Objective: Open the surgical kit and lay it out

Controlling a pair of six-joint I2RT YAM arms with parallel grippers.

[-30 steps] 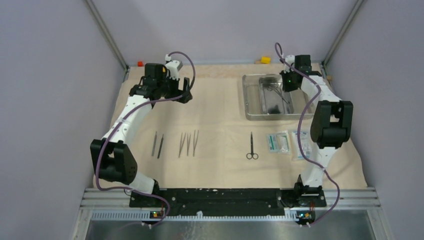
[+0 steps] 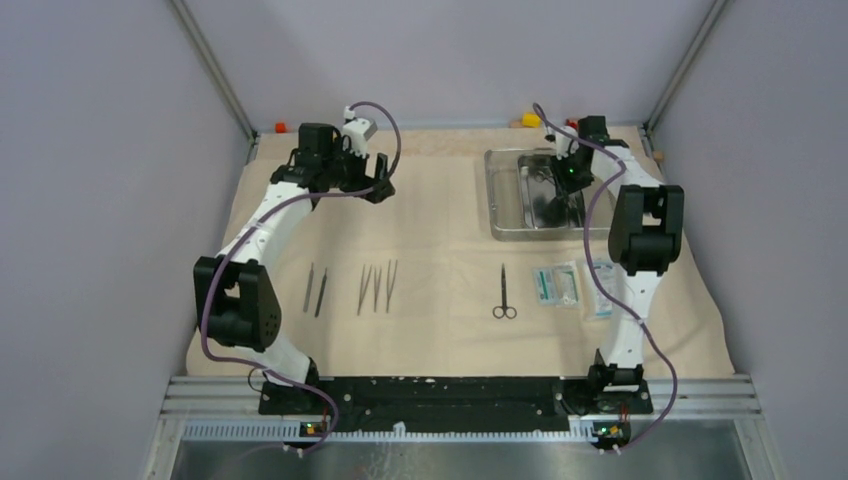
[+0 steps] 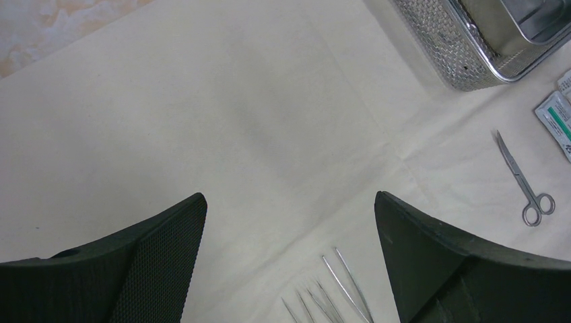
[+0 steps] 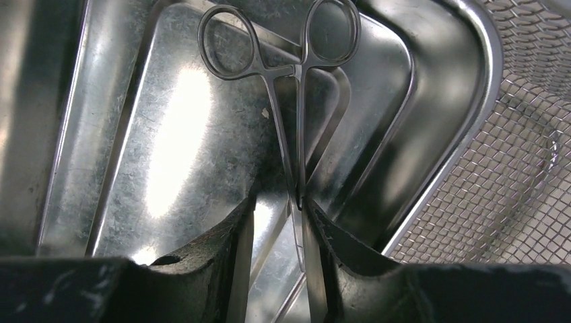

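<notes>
A clamp with two ring handles (image 4: 301,121) lies in the inner metal tray (image 4: 182,134), its slim tip reaching between the fingers of my right gripper. Those fingers are part open and a gap shows on the clamp's left side; whether they touch it I cannot tell. In the top view the right gripper (image 2: 570,185) is down over the tray inside the mesh basket (image 2: 507,234). My left gripper stands wide open above bare cloth, nothing between its fingers. Scissors (image 2: 504,293) lie on the cloth in front of the basket.
Several slim instruments, among them tweezers (image 2: 389,287) and a dark-handled tool (image 2: 321,293), lie in a row at front left. Flat packets (image 2: 556,286) and a larger white packet (image 2: 603,275) are at front right. The cloth's middle is clear.
My right gripper has moved left and lower over the inner tray, now covering part of the clamp. The left arm has shifted slightly to the right. The laid-out items have not moved.
</notes>
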